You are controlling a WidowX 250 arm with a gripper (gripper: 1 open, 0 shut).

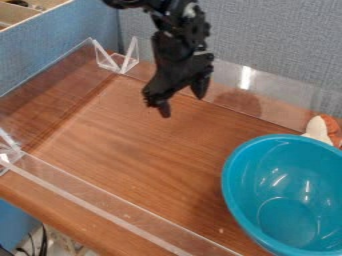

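Observation:
The black robot gripper [181, 101] hangs over the back middle of the wooden surface [134, 160], fingers pointing down and spread open, with nothing seen between them. A large teal bowl [285, 205] sits at the right front, apart from the gripper.
Behind the bowl, at the right edge, lie a white and orange object [326, 130]. Clear plastic walls edge the surface, with a grey backdrop [281, 50] behind. The middle and left of the surface are bare.

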